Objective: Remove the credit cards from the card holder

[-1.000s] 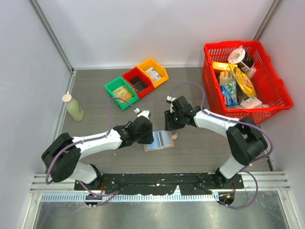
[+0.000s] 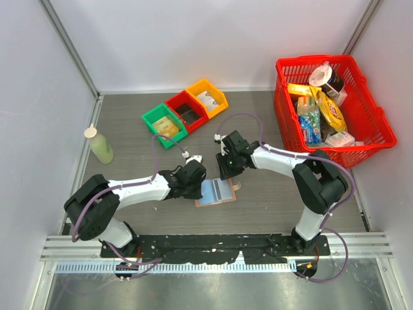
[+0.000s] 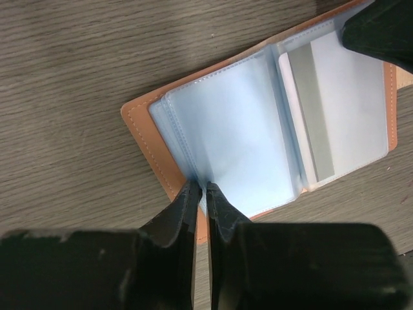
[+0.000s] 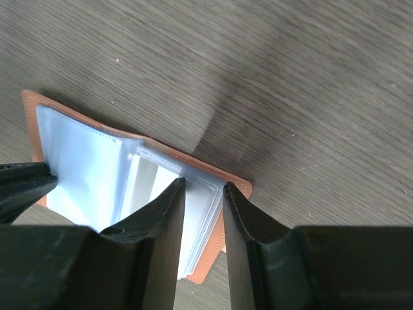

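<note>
The tan card holder (image 2: 216, 190) lies open on the table, with clear sleeves (image 3: 229, 132) and a white, grey-striped card (image 3: 348, 110) in one sleeve. My left gripper is at the sleeves' outer edge, its fingertips close together; whether anything is between them is unclear. My right gripper is at the holder's other end, fingertips slightly apart over the edge of the sleeve with the card.
A red basket (image 2: 284, 97) of groceries stands at the back right. Green, red and orange bins (image 2: 178, 103) sit at the back. A bottle (image 2: 100, 145) stands at the left.
My right gripper has moved left toward the card holder. My left gripper has shifted slightly and come down at the holder's edge.
</note>
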